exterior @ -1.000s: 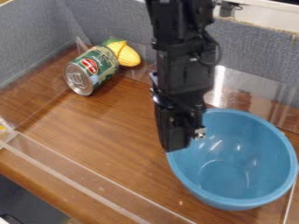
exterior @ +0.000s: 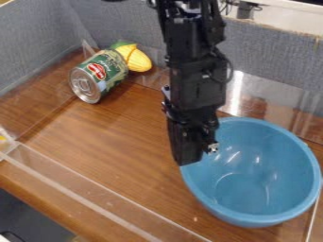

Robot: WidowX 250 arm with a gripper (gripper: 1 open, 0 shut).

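My black gripper [exterior: 192, 146] points down at the left rim of a blue bowl [exterior: 259, 189] on the right of the wooden surface; whether it is open or shut is unclear. A green can [exterior: 98, 76] lies on its side at the upper left, touching or close beside a yellow corn [exterior: 131, 55].
The wooden surface [exterior: 120, 151] is clear left of the bowl and below the can. Grey padded walls [exterior: 38, 47] stand at the back and left, with a clear plastic edge along the front left.
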